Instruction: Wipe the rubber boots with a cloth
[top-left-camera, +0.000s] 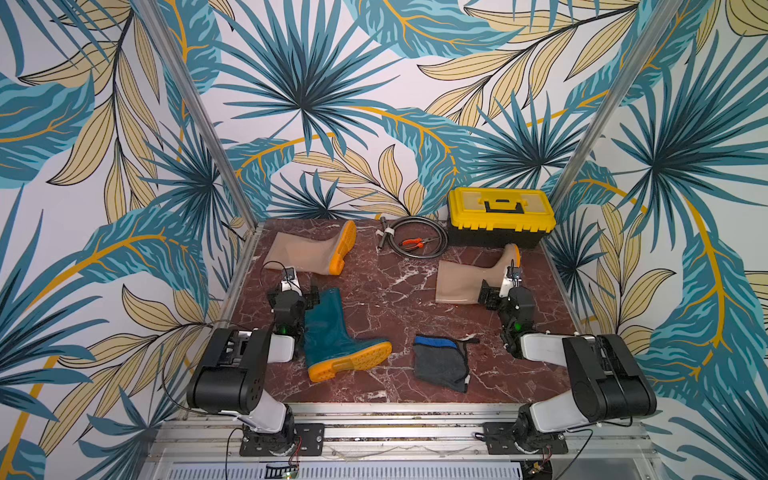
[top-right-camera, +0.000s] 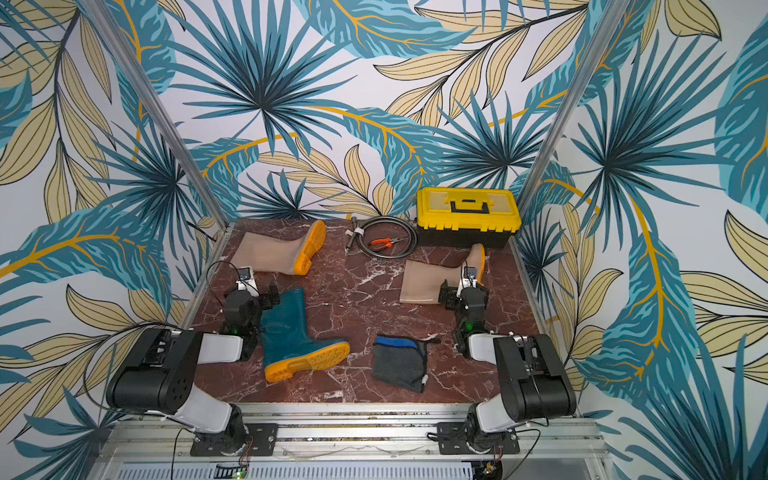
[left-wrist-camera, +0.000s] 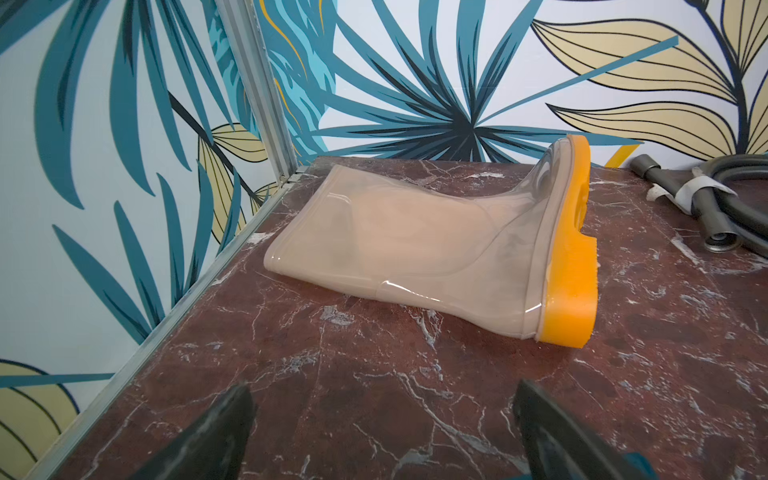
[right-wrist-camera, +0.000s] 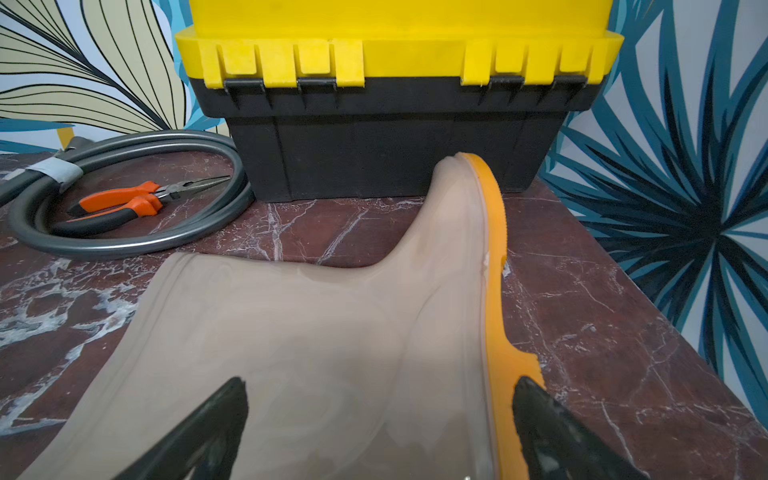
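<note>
Three rubber boots lie on their sides on the table. One beige boot (top-left-camera: 302, 252) with an orange sole is at the back left, another beige boot (top-left-camera: 461, 281) at the right, and a teal boot (top-left-camera: 327, 329) at the front left. A dark grey cloth (top-left-camera: 441, 363) with a blue strip lies folded flat near the front, right of the teal boot. My left gripper is open and empty, short of the back-left boot and beside the teal one's shaft. Above the right beige boot, my right gripper stands open, fingers apart, holding nothing.
A yellow and black toolbox (top-left-camera: 501, 217) stands at the back right, close behind the right beige boot's toe. Left of it lies a coiled grey hose (top-left-camera: 415, 237) with orange-handled pliers (right-wrist-camera: 132, 206) inside the loop. The table's middle is bare.
</note>
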